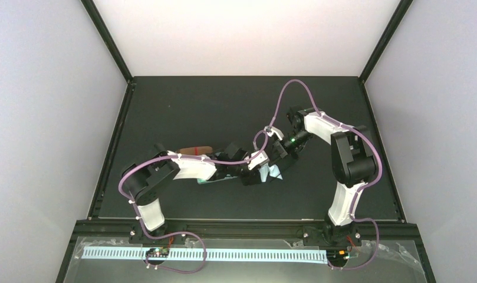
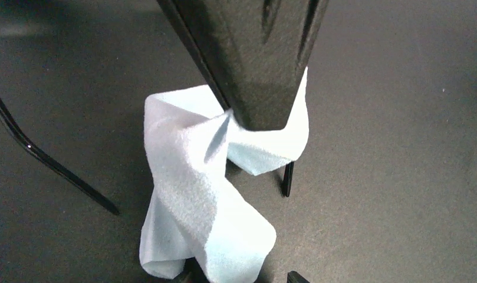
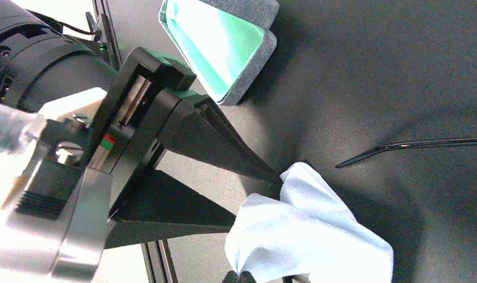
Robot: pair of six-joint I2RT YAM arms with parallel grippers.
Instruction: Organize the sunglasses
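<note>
A white microfiber cloth (image 2: 183,177) (image 3: 309,236) lies crumpled at the table's middle, over dark glasses whose thin temples (image 2: 65,175) (image 3: 413,145) stick out beside it. My left gripper (image 1: 256,171) is low at the cloth; in the left wrist view only tiny tips show at the bottom edge, apart, part open. My right gripper (image 1: 274,156) reaches in from the right; its shut finger hangs over the cloth in the left wrist view. A mint-lined grey case (image 3: 212,47) lies nearby, mostly hidden by my left arm in the top view.
A brown case with a red band (image 1: 191,151) lies behind my left arm. The table (image 1: 236,100) is clear at the back and along the front. Both arms crowd the middle.
</note>
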